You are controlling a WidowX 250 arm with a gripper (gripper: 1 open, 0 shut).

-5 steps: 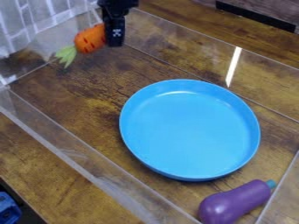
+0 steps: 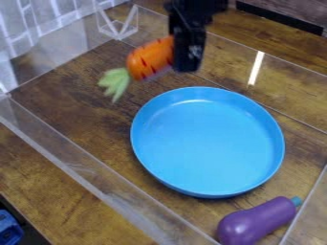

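My black gripper [image 2: 182, 50] hangs at the top centre, shut on an orange toy carrot [image 2: 152, 58] with pale green leaves, which is held in the air above and behind the blue plate [image 2: 207, 142]. Both the gripper and carrot are blurred.
A purple toy eggplant [image 2: 255, 222] lies at the lower right. Clear walls enclose the wooden floor [image 2: 64, 91]. A blue object [image 2: 8, 230] is at the lower left outside the wall. The left part of the floor is bare.
My gripper has moved right and down in the view with the carrot, from the back left toward the plate. The plate and eggplant are unmoved.
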